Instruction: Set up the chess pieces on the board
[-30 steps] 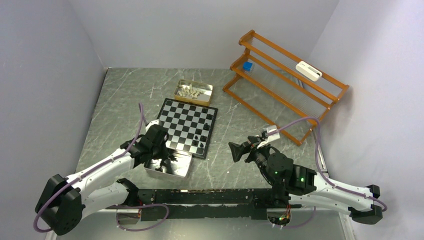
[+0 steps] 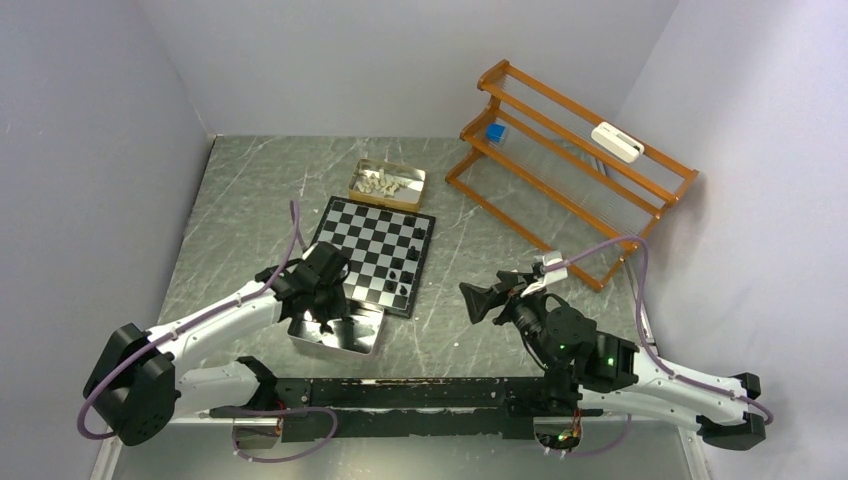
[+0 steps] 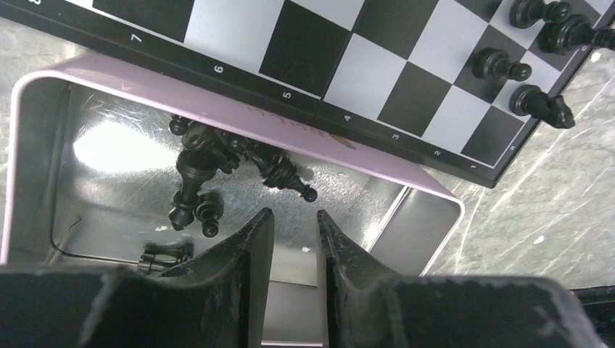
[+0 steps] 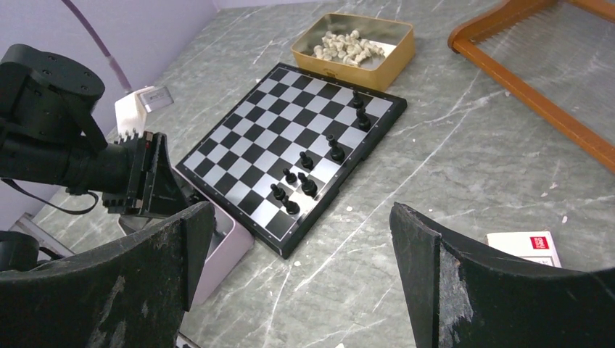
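Note:
The chessboard (image 2: 364, 240) lies mid-table, several black pieces standing along its right side (image 4: 336, 151). In the left wrist view, a metal box (image 3: 435, 232) with pink rim sits beside it, holding several lying black pieces (image 3: 281, 174). My left gripper hangs over that box, its fingers a little apart with nothing between them. My right gripper (image 2: 485, 298) is open and empty, away to the right of the board; in the right wrist view its fingers are wide apart.
A gold box (image 2: 405, 195) of white pieces stands behind the board. A wooden rack (image 2: 540, 175) fills the back right. Bare table lies between board and right gripper.
My left arm has shifted slightly to the right and its wrist has moved a little. The right arm has shifted very slightly. The board looks unchanged.

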